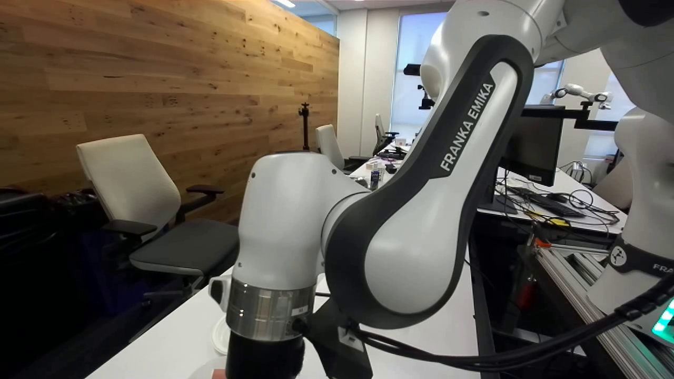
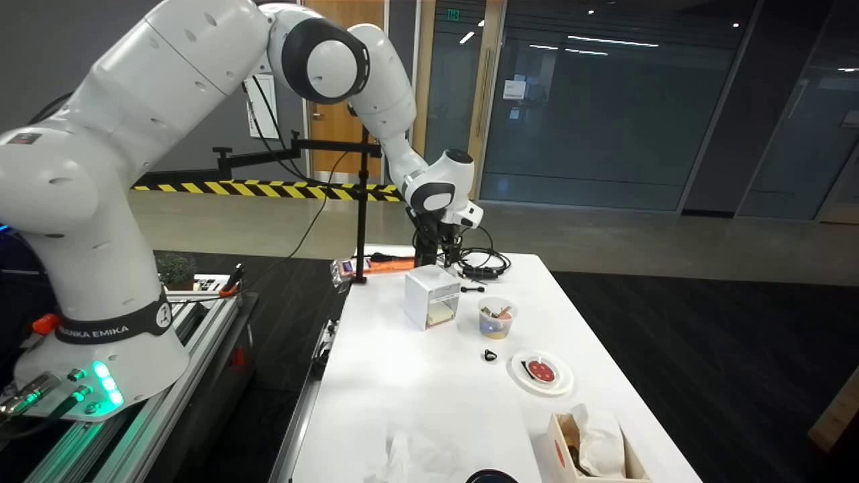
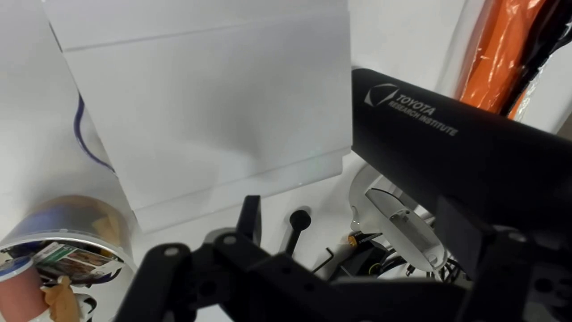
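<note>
In the wrist view my gripper is open, its dark fingers [image 3: 250, 221] set wide apart with nothing held between them. A white box [image 3: 214, 112] fills the upper left of that view, beyond the fingers. In exterior view 2 the same box [image 2: 423, 299] stands on the table, its open side showing something yellowish within. The arm's wrist [image 2: 451, 185] is above the table's far end, behind the box; the fingers cannot be made out there. Exterior view 1 shows the arm [image 1: 278, 221] pointing down, the gripper cut off below.
Beside the box is a clear tub [image 2: 493, 327] of small items. A black block [image 3: 429, 134] with Toyota lettering, an orange package [image 3: 498, 53] and cables [image 2: 483, 261] crowd the far end. Nearer lie a white plate [image 2: 519, 382] and a tissue box [image 2: 560, 447]. The left-middle tabletop is clear.
</note>
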